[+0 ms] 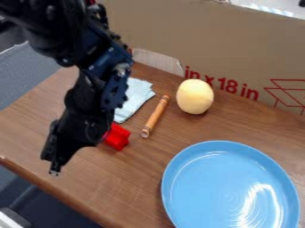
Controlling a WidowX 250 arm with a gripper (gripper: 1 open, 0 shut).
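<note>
The black robot arm comes down from the top left, its gripper [55, 166] low over the left front part of the wooden table, shut, with nothing visible between its fingers. Just behind and right of it a red object [116, 138] lies partly hidden by the arm. A folded pale cloth [135, 96] is behind that, and a wooden roller [156, 116] lies to its right. A pale yellow round object [194, 96] sits at the back. A blue plate [220, 196] fills the front right.
A cardboard wall [209, 40] with red print closes off the back. The table [131, 183] has bare room between gripper and plate. Its left front edge drops to a dark area at bottom left.
</note>
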